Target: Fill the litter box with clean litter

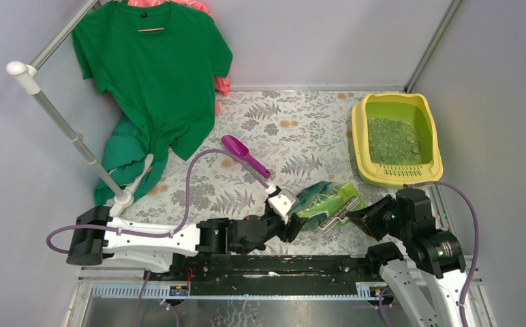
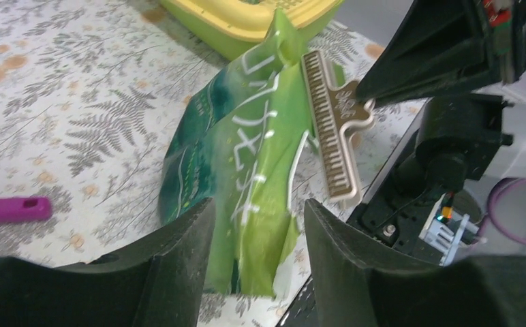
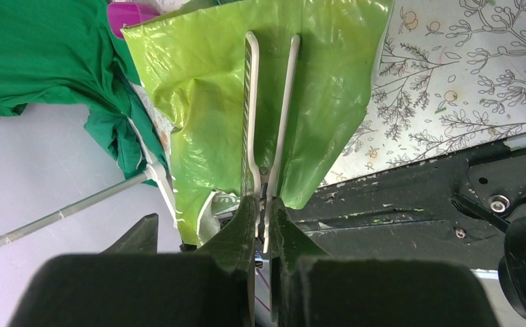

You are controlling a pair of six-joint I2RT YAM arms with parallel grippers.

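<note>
The green litter bag (image 1: 320, 203) lies on the patterned floor between my two arms. My left gripper stands open, its fingers (image 2: 193, 235) on either side of the bag's near end in the left wrist view; contact cannot be told. My right gripper is shut on the handle end of a wide clip (image 2: 330, 126). In the right wrist view the clip's two long bars spread slightly over the bag; whether they touch it is unclear. At the back right stands the yellow litter box (image 1: 362, 144), with green-grey litter (image 1: 392, 142) inside.
A purple scoop (image 1: 245, 155) rests left of the bag. Green shirts (image 1: 155, 65) hang from a white rack (image 1: 69, 129) at the left. A dark rail (image 1: 274, 272) runs along the front. Open floor lies behind the bag.
</note>
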